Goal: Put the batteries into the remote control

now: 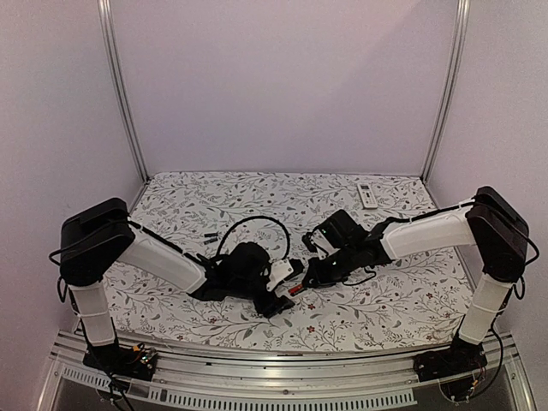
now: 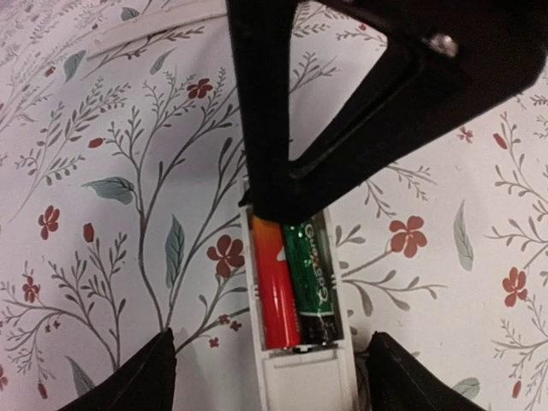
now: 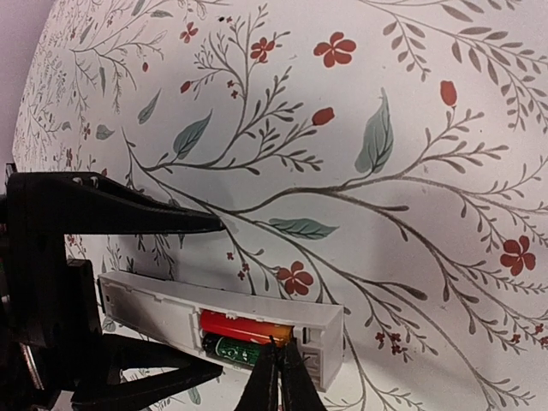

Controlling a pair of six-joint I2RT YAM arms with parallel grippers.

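A white remote control lies on the flowered cloth with its battery compartment uncovered. Inside the compartment, a red-orange battery and a green-black battery lie side by side. My left gripper is open, one finger on each side of the remote; in the right wrist view its upper finger stands clear of the casing. My right gripper is shut, nothing visible between its fingers. Its tips are over one end of the batteries and hide that end; I cannot tell if they touch.
A white device with a small display lies at the back right. Small dark pieces lie left of centre, behind the left arm. Both grippers are close together over the remote; the front of the table is clear.
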